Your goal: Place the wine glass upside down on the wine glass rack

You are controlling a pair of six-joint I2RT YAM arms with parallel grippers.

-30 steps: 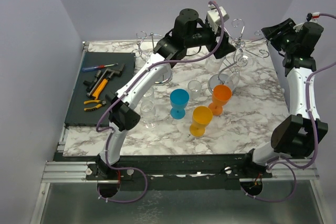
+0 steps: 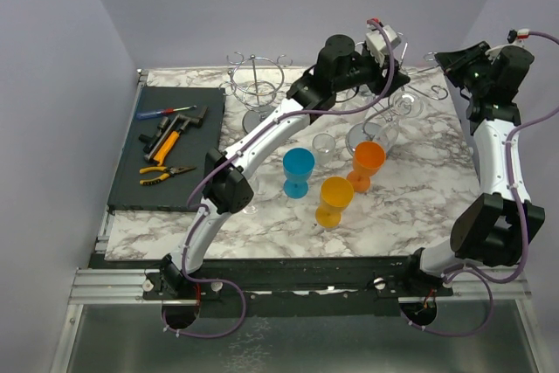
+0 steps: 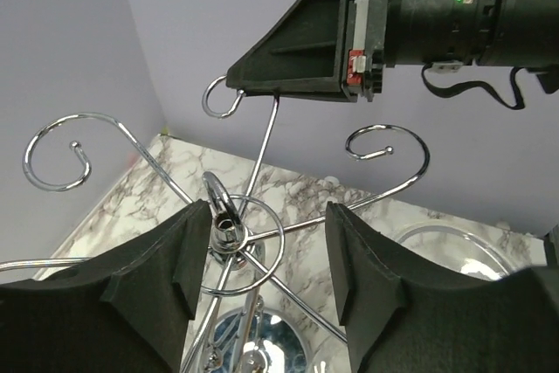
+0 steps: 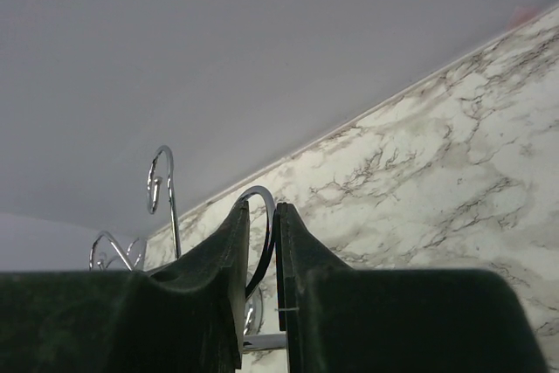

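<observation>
The chrome wine glass rack stands at the back right, curled hooks spreading from its top. Over that top is my left gripper. In the left wrist view the fingers are parted, with the rack's small ring showing in the gap and no glass held. A clear wine glass is at the rack's right side. My right gripper is at an outer hook. In the right wrist view that hook lies between close-set fingers; whether they grip it is unclear.
A second rack stands left of centre, behind my left arm. Blue, orange and yellow goblets and a small clear glass stand in front. Tools lie on a dark mat. The front right tabletop is bare.
My left gripper has moved right, over the top of the right-hand rack. The right gripper has shifted only slightly at the hook.
</observation>
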